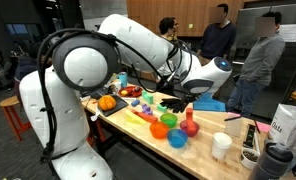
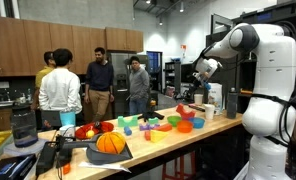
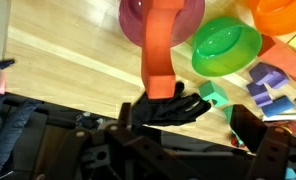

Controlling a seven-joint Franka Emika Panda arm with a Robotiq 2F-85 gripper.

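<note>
My gripper is open in the wrist view, its dark fingers spread wide with nothing held between them. A tall red-orange block [image 3: 159,50] rises from a dark red bowl [image 3: 191,22]. Its near end reaches towards the space between my fingertips and looks closer to the left finger. In exterior view 1 the red block [image 1: 189,116] stands in the red bowl [image 1: 190,129], below my arm's white and blue end [image 1: 205,77]. Whether a finger touches the block cannot be told.
Close beside the red bowl are a green bowl [image 3: 226,48] and an orange bowl [image 3: 280,18]. A black cloth-like thing [image 3: 169,108] lies below them, with purple and green blocks to the right. A white cup [image 1: 221,146] stands right of the blue bowl [image 1: 177,138]. People stand behind the table.
</note>
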